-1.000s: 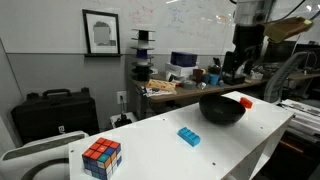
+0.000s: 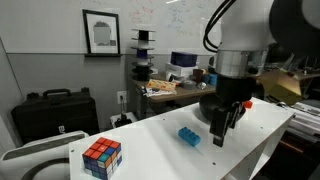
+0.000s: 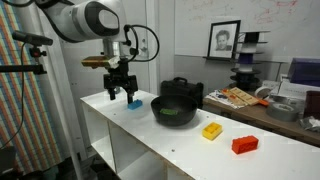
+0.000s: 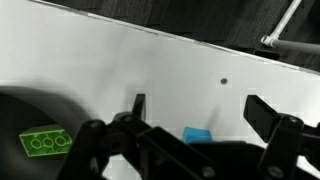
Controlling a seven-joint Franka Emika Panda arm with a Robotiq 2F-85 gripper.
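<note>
My gripper (image 2: 220, 130) is open above the white table, with nothing between its fingers. Close by lies a light-blue studded block (image 2: 189, 136), flat on the tabletop; in the wrist view this blue block (image 4: 197, 134) is partly covered by the gripper's body, lying near the middle between the fingers. Exterior view 2 has the gripper (image 3: 122, 97) a little above and to the left of the block (image 3: 135, 104). A black bowl (image 3: 178, 117) stands next to it, holding a green block (image 4: 45, 141) that shows clearly from the wrist.
A yellow block (image 3: 211, 131) and a red block (image 3: 245, 145) sit farther along the table. At the other side in exterior view 1 is a Rubik's cube (image 2: 102, 158). The table edge (image 4: 215, 42) runs close to the gripper.
In exterior view 1 my gripper has come down and to the left, from high above the bowl's right side to low beside the blue block. The block and cube have stayed put.
</note>
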